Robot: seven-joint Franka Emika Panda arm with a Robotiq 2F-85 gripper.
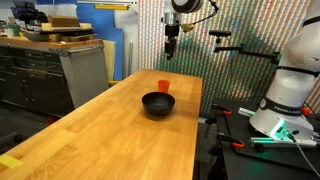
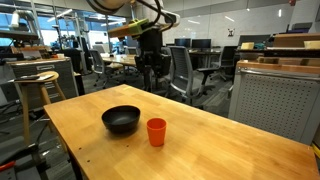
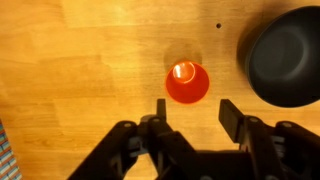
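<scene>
A red cup (image 3: 187,82) stands upright on the wooden table, next to a black bowl (image 3: 287,57). In the first exterior view, the cup (image 1: 163,87) is just behind the bowl (image 1: 158,104); both appear again in the second one, the cup (image 2: 156,132) to the right of the bowl (image 2: 121,120). My gripper hangs above, pointing down, its fingers apart with nothing held between them. From the side, the gripper (image 1: 170,47) is well clear of the cup and the tabletop.
The long wooden table (image 1: 90,130) is otherwise bare, with wide free room on it. My own arm (image 1: 285,85) stands on a black stand beyond its right edge. A patterned item (image 3: 8,155) shows at the lower left of the wrist view.
</scene>
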